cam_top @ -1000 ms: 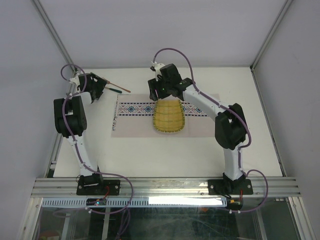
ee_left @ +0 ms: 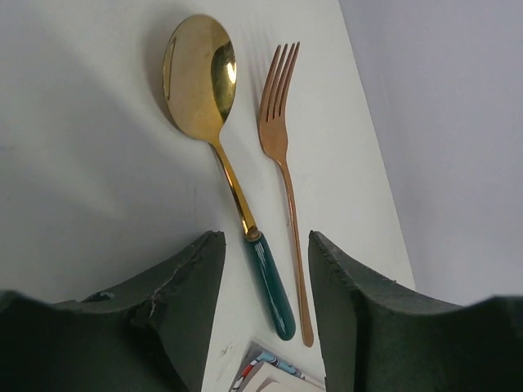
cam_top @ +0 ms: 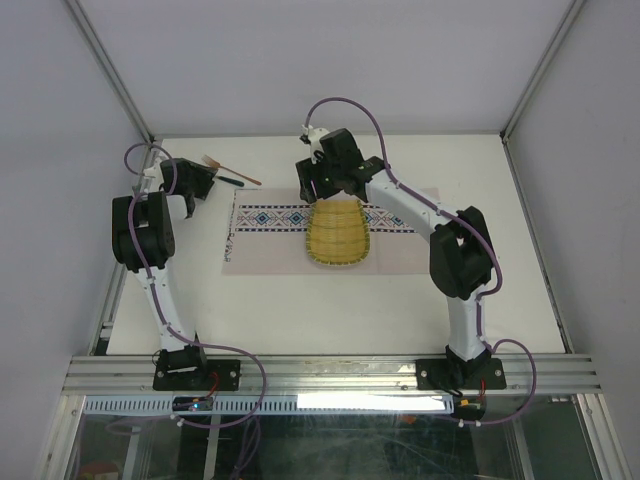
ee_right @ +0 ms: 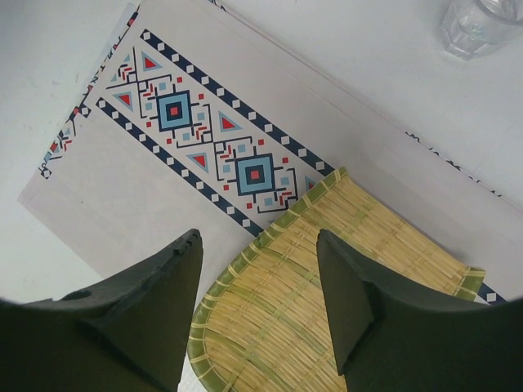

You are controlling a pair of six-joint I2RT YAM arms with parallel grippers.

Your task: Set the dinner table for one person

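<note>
A gold spoon with a dark green handle (ee_left: pixel 270 283) and a copper fork (ee_left: pixel 275 139) lie side by side on the white table at the back left. My left gripper is open over the spoon's handle, its fingertips either side of it, holding nothing visible. A yellow-green woven tray (cam_top: pixel 337 238) rests on the patterned placemat (cam_top: pixel 268 255). My right gripper hangs open above the tray's upper left edge, with nothing between its fingers.
A clear glass (ee_right: pixel 477 28) stands beyond the placemat in the right wrist view. The front and right of the table (cam_top: pixel 330 315) are mostly bare.
My left gripper has shifted slightly toward the front of the table. The right arm looks unchanged.
</note>
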